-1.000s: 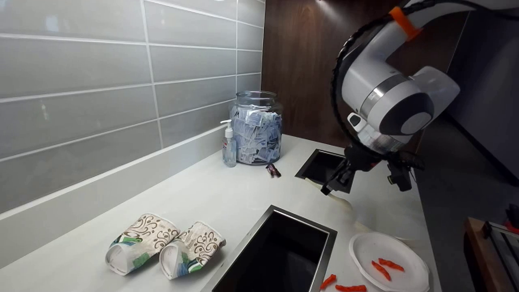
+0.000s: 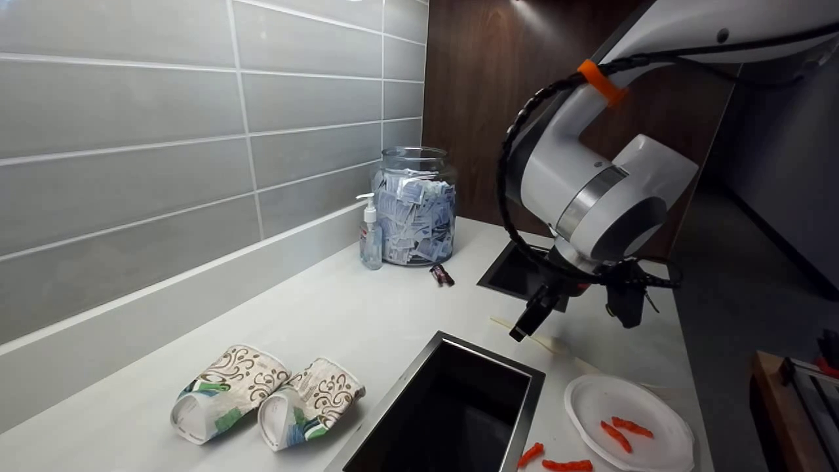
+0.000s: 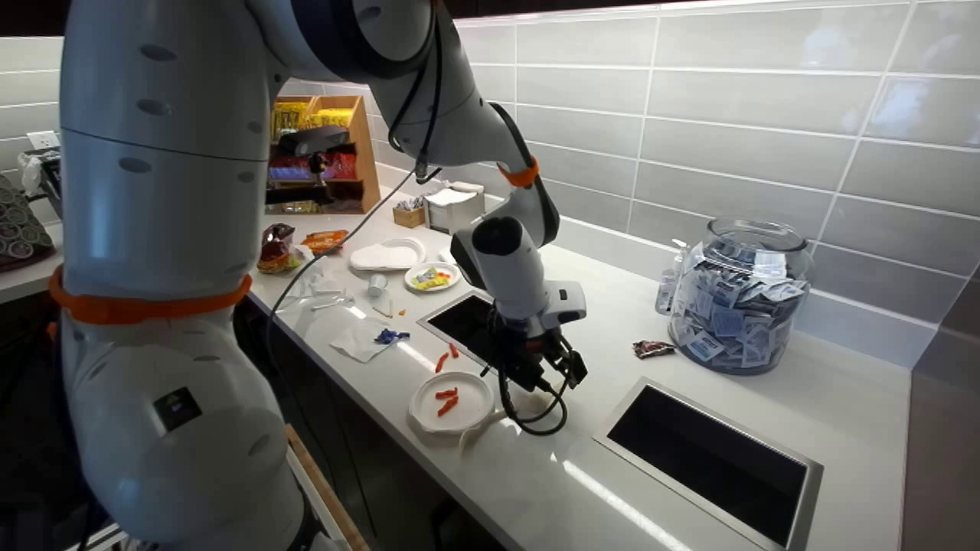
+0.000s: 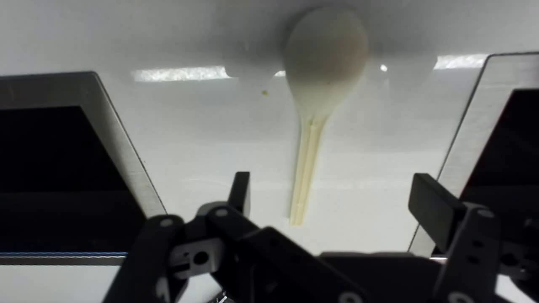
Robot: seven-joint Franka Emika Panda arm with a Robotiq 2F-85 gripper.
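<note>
A cream plastic spoon (image 4: 327,60) lies on the white counter between two dark recessed bins, its bowl at the top of the wrist view. My gripper is open above it. The two fingers stand wide apart on either side of the spoon's handle, touching neither side. Exterior view 1 shows the same spoon (image 2: 552,345) partly behind the fingers of my gripper (image 2: 520,330). From exterior view 2, the arm's end hides most of the spoon.
Near the front edge, a white plate (image 2: 582,401) holds orange pieces; more lie beside it. Bins (image 3: 707,459) open on both sides of the gripper. A glass jar of packets (image 3: 739,303), a pump bottle (image 2: 371,240) and a wrapper (image 2: 441,275) stand toward the wall. Two patterned cups (image 2: 236,385) lie left.
Earlier, the spoon hung at my fingertips above the counter. Now it lies on the counter, out of the fingers, and the arm has moved left and lower in exterior view 1.
</note>
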